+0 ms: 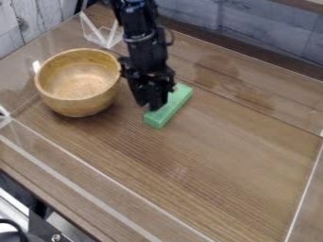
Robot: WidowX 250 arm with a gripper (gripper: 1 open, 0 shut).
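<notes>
A black robot arm reaches down from the top to my gripper (144, 80), which hangs at the upper end of a green flat rectangular block (168, 106) on the wooden table. Whether the fingers are open or shut, and whether they touch the block, is hard to tell in this blurry view. A wooden bowl (78, 81) sits just left of the gripper.
Bare table (233, 165) fills the right and front. A white wire-like object (32, 45) is at the upper left edge, and a dark round item (10, 232) at the lower left corner.
</notes>
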